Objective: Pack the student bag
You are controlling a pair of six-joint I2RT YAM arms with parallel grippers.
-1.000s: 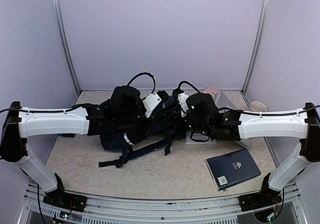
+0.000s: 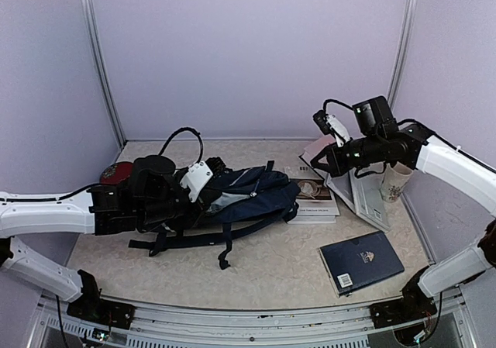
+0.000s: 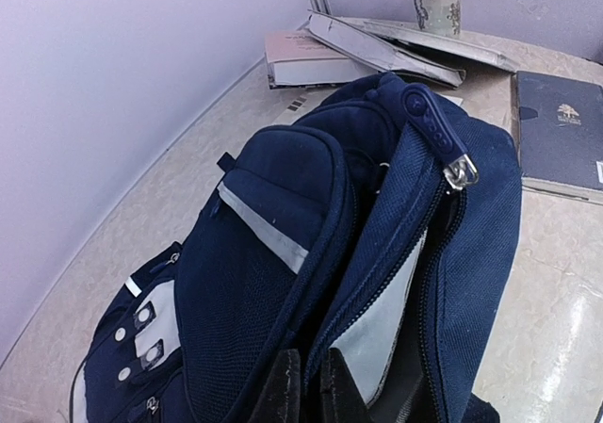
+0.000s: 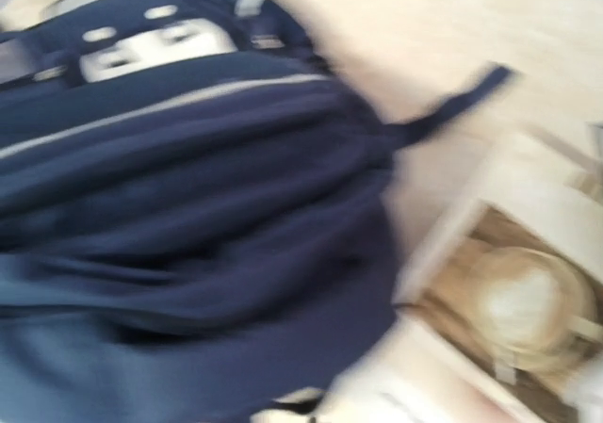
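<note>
A navy backpack [image 2: 267,189] lies on its side at the middle-left of the table. Its main zip is parted, and a grey lining [image 3: 377,329] shows inside in the left wrist view. My left gripper is shut on the zipped edge of the bag's opening. To the right, my right gripper [image 2: 322,164] is shut, raised above the books and apart from the bag; nothing shows in it. A dark blue book [image 2: 361,263] lies flat at the front right. A book with a cup picture on its cover [image 2: 314,197] rests beside the bag.
A pink-covered book [image 3: 297,51] and an open grey-white book [image 3: 377,51] lean together to the right of the bag. A patterned cup [image 2: 395,181] stands by the right wall. The front middle of the table is clear.
My right gripper has gone from the bag up and right, over the books. The left gripper has shifted left, and the bag and its straps have moved left too.
</note>
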